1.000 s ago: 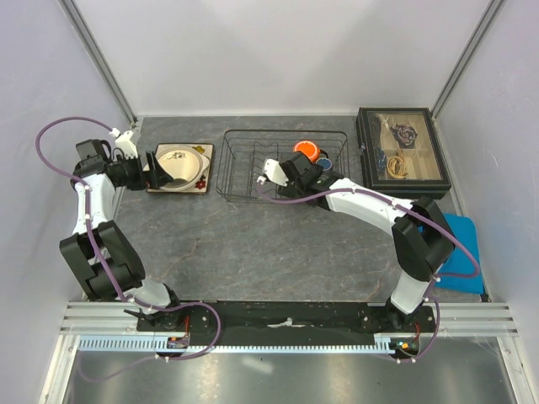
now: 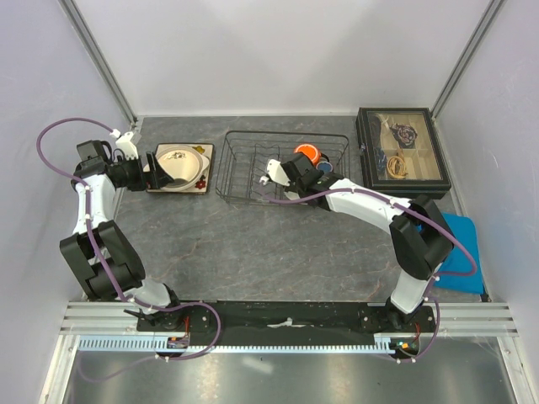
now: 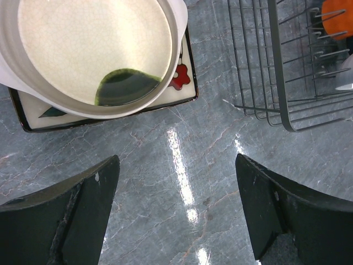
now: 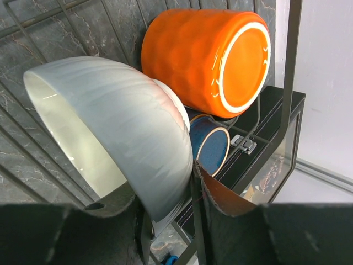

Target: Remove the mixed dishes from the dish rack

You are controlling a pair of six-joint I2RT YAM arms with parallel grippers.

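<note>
In the right wrist view a white bowl (image 4: pixel 118 118) leans on its side in the wire dish rack (image 2: pixel 240 139). My right gripper has its fingers on either side of the bowl's near rim; how firmly they press it cannot be seen. An orange cup (image 4: pixel 190 61) lies beyond the bowl, a small blue cup (image 4: pixel 212 144) beside it. Off to the left, my left gripper stands open and empty, close to a whitish pot-like dish (image 3: pixel 146 105) with a dark green patch inside. That dish rests on a patterned rectangular plate (image 3: pixel 187 77).
Right of the rack stands a black glass-topped case (image 2: pixel 404 151). A blue mat or folder (image 2: pixel 459 244) lies at the right edge. The grey table (image 2: pixel 227 252) is clear in front of the rack.
The rack and its cups have shifted very slightly to the right. My right gripper stays at the bowl, its fingers nearly in place. The left arm holds still.
</note>
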